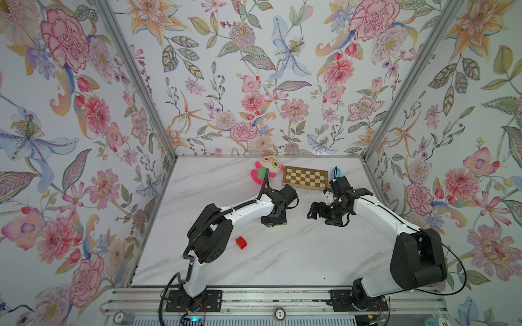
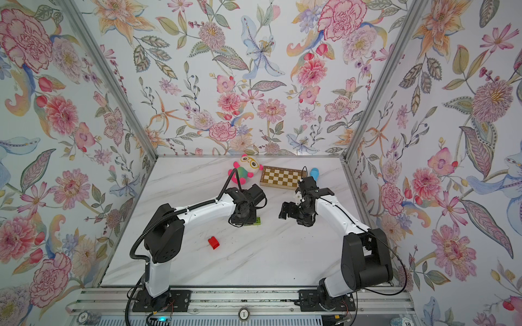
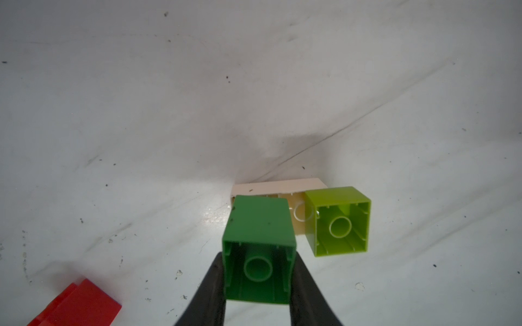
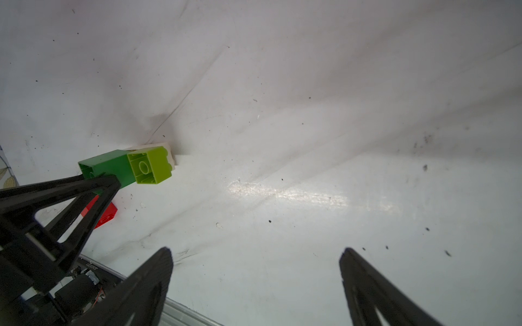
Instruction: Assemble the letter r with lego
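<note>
A dark green brick (image 3: 258,255) is clamped in my left gripper, its hollow underside facing the camera in the left wrist view. Just beyond it lies a beige brick (image 3: 277,185), partly covered by the green one. Against the beige brick's right end sits a lime green brick (image 3: 339,225), hollow side also showing. Whether dark green and beige are joined I cannot tell. A red brick (image 1: 241,243) lies apart, front left of the left gripper. My right gripper is open and empty, over bare table to the right of the bricks.
At the back of the table are a pink plush toy (image 1: 261,172), a checkered board (image 1: 305,178) and a blue object (image 2: 314,173). The left gripper's fingers reach into the left side of the right wrist view. The front right of the table is clear.
</note>
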